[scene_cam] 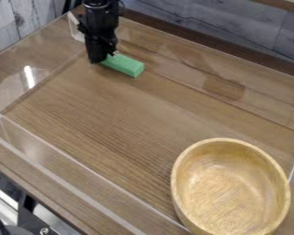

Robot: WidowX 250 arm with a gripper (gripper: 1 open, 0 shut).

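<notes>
A green rectangular block (120, 66) lies on the wooden table at the upper middle. The dark gripper (96, 50) is at the block's left end, low over the table. Whether its fingers are open, shut or holding the block is too small and dark to tell.
A large tan round bowl (230, 188) sits at the lower right. The wooden table (100, 138) is clear through its middle and lower left. Walls border it at the back.
</notes>
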